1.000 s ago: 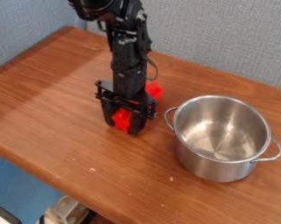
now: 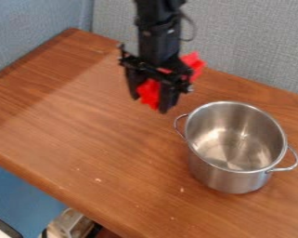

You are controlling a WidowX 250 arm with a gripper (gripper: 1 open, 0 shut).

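My black gripper (image 2: 159,82) hangs above the wooden table, shut on a red object (image 2: 149,92), part of which also shows behind it at upper right. The object's shape is partly hidden by the fingers. A steel pot (image 2: 236,163) with two side handles stands on the table at the right, below and to the right of my gripper.
The bare table (image 2: 77,121) is clear on the left and in front. A grey padded wall (image 2: 251,37) runs along the back. At the lower left are the table's edge and some metal hardware.
My gripper has risen from the table with the red object in it and moved slightly to the right. The pot has not moved.
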